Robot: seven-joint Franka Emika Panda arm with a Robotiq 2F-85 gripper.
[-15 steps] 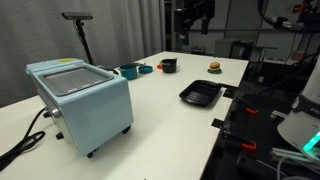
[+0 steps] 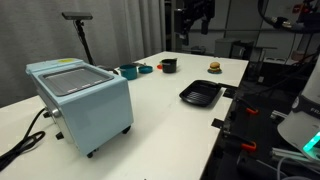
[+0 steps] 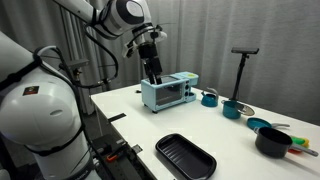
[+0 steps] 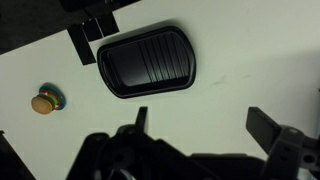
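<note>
My gripper is open in the wrist view, its two fingers wide apart with only bare white table visible between them. In exterior view 1 the gripper hangs high above the table. A black rectangular tray with a ridged bottom lies flat and empty, apart from the fingers. On the table beyond the tray in exterior view 1 rests a toy burger. The light blue toaster oven stands at the left; exterior view 2 shows the oven partly behind my gripper.
A black pot stands at the right of exterior view 2, near coloured utensils. Blue cookware, including a small pot and a pan, sits farther back. Open white table lies between oven and tray.
</note>
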